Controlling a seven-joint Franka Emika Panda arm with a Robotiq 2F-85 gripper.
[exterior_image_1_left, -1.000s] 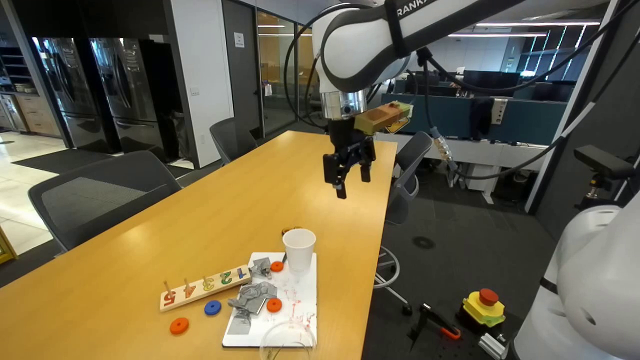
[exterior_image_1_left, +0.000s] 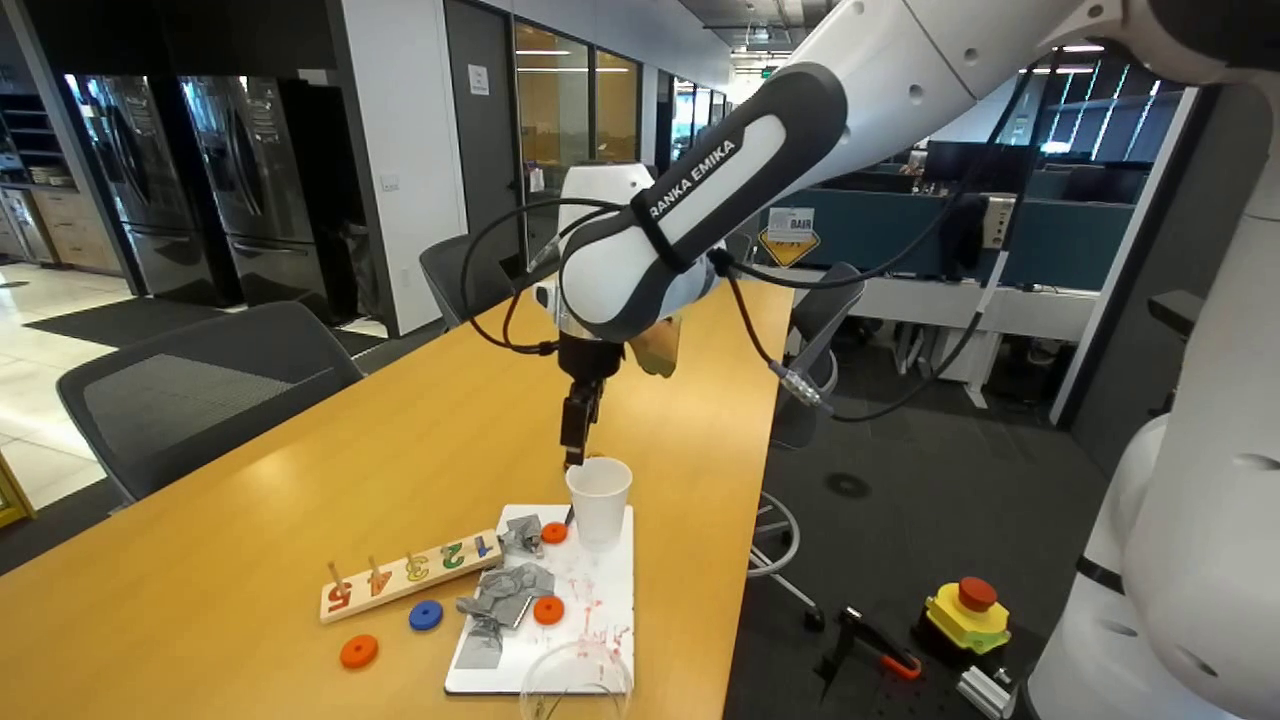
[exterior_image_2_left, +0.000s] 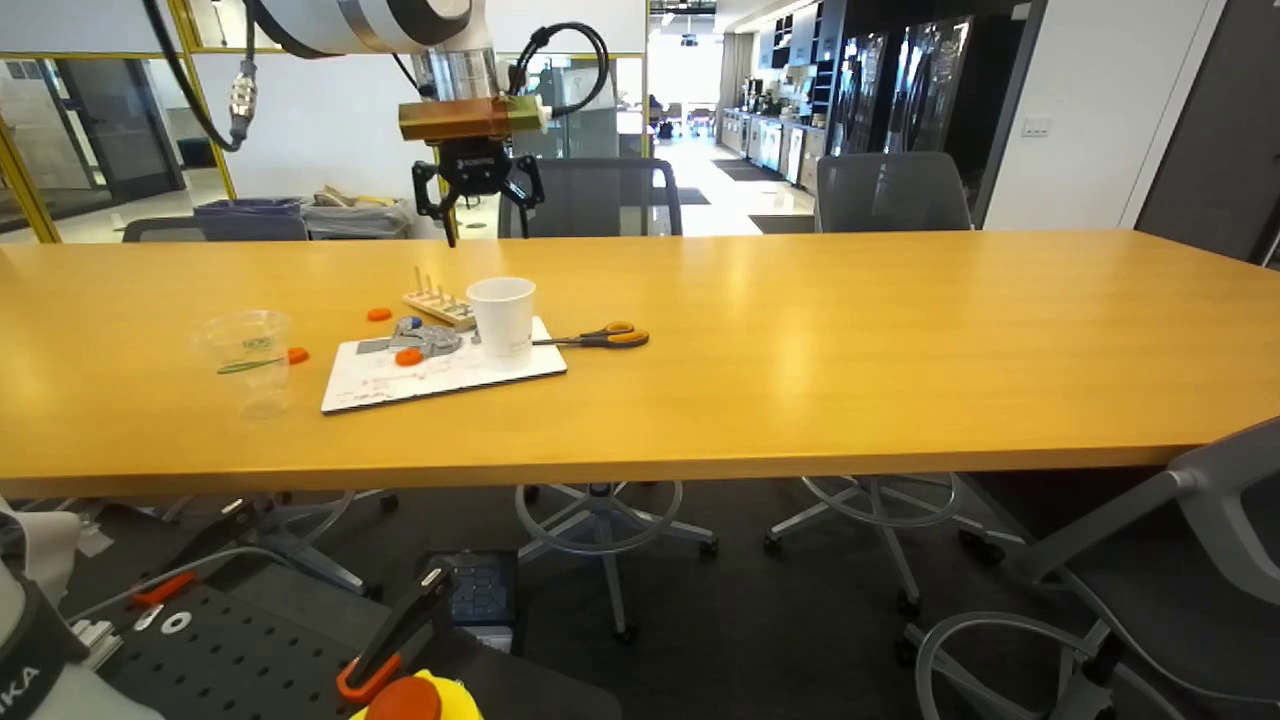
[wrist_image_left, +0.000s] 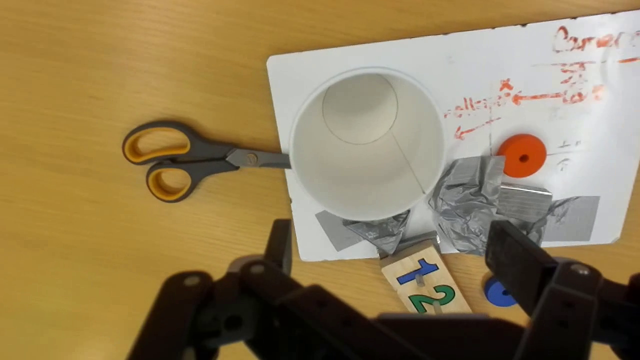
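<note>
A white cup (wrist_image_left: 368, 144) stands upright and empty on the whiteboard (wrist_image_left: 336, 59). Scissors (wrist_image_left: 180, 159) lie beside it, their blades running behind or under the cup. The wooden number peg board (exterior_image_1_left: 414, 576) rests left of the whiteboard in exterior view 1, its pegs bare. Orange rings (exterior_image_1_left: 548, 610) and a blue ring (exterior_image_1_left: 425, 616) lie loose around it. My gripper (exterior_image_2_left: 486, 228) is open and empty, pointing down above the table; in the wrist view its fingers (wrist_image_left: 520, 258) spread wide, with the peg board's end between and below them.
A clear plastic cup (exterior_image_2_left: 246, 360) stands near the whiteboard's other end. Crumpled silver tape (wrist_image_left: 468, 198) covers part of the whiteboard. The long table (exterior_image_2_left: 900, 348) is free to the right in exterior view 2; chairs (exterior_image_1_left: 204, 384) surround it.
The arm has moved left and lower in exterior view 1, and the gripper has turned and come near the white cup. The objects on the table have not moved.
</note>
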